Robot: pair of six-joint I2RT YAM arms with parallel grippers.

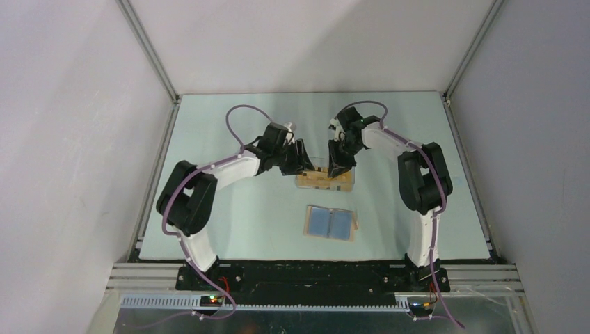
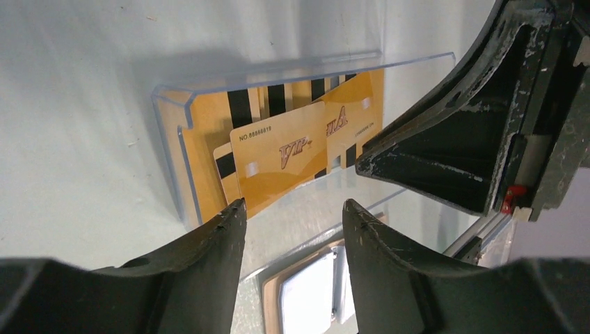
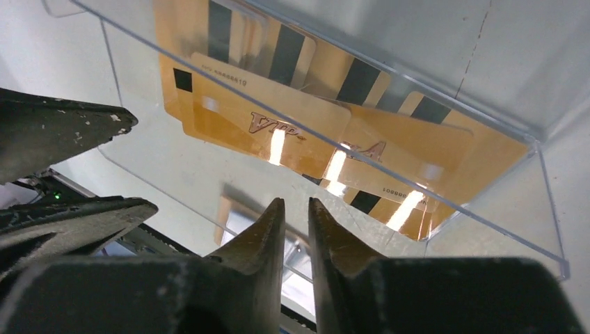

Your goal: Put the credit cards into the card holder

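Yellow credit cards [image 1: 321, 178] with black stripes and VIP lettering [image 2: 278, 156] [image 3: 268, 132] lie overlapping in a clear acrylic box [image 2: 174, 139] at the table's centre. My left gripper is over the box's left part, fingers apart, nothing seen between them. My right gripper hangs over the box's right part, its fingertips fairly close but apart, with no card seen between them. In front of the box lies the card holder [image 1: 330, 223], an open brown folder with two blue sleeves.
White walls [image 1: 83, 167] border the table at the sides and back. The table [image 1: 202, 125] has free room around the box and holder. The two grippers are close to each other over the box.
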